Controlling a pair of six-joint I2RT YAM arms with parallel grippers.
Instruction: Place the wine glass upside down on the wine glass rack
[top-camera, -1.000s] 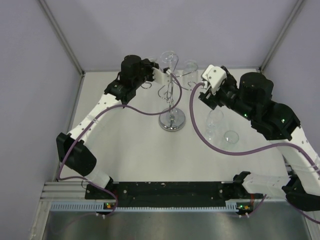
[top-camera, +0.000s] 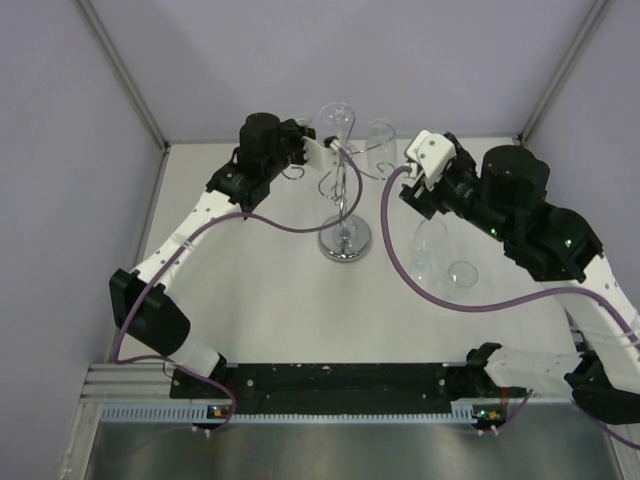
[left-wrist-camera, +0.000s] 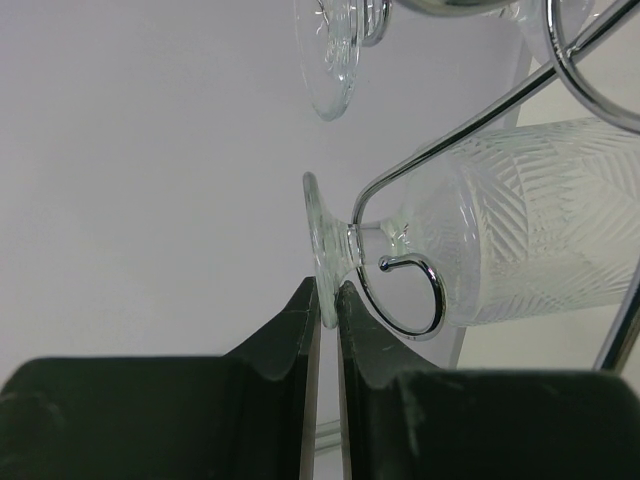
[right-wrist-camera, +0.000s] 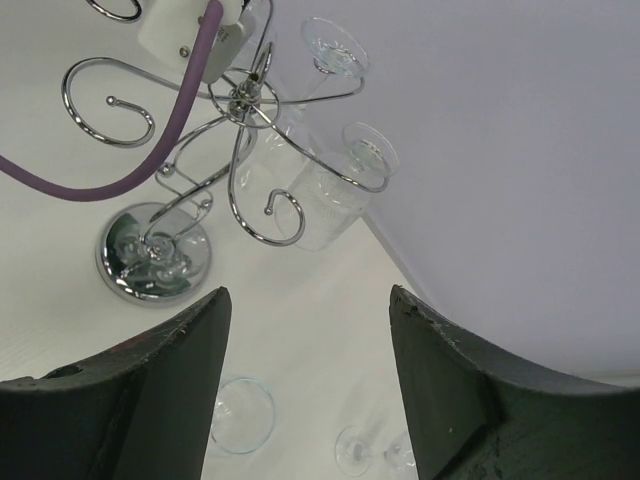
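Note:
In the left wrist view, a clear cut-glass wine glass (left-wrist-camera: 540, 220) hangs upside down, its stem inside a curled hook (left-wrist-camera: 436, 300) of the chrome rack. My left gripper is closed around the edge of its foot (left-wrist-camera: 318, 235), which fills the narrow gap between the fingertips. From above, the left arm hides most of this glass. The rack's round base (top-camera: 345, 242) stands on the table. My right gripper is open and empty, pointing toward the rack's right side with its fingers wide apart.
Other glasses hang on the rack, one at the back (top-camera: 335, 122) and one at the right (top-camera: 381, 145). On the table at right, a glass (top-camera: 462, 276) and a stemmed glass (top-camera: 428, 240) stand below the right arm. The front left table is clear.
Both arms have shifted only very slightly. The rack and the glasses stay where they were.

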